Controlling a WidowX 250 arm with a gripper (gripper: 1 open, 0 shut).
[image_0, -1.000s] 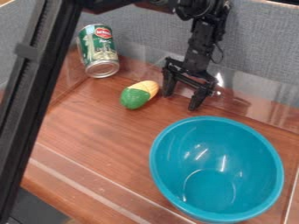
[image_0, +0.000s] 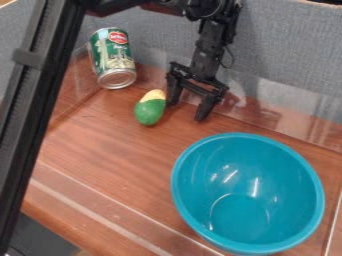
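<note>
My gripper (image_0: 187, 100) is open and pointed down over the wooden surface, just right of a green and yellow corn-like object (image_0: 150, 111), with nothing visible between its black fingers. A Del Monte can (image_0: 112, 58) stands tilted or upright at the upper left, against the grey back wall. A large teal bowl (image_0: 247, 195) sits at the front right, empty.
The wooden surface (image_0: 100, 165) is clear at the middle and front left. A grey padded wall (image_0: 287, 70) runs along the back, with a clear strip before it. A dark frame bar crosses the left side.
My gripper has shifted left and slightly up, closer to the corn-like object. That object now looks more upright in angle, with less of its yellow end showing.
</note>
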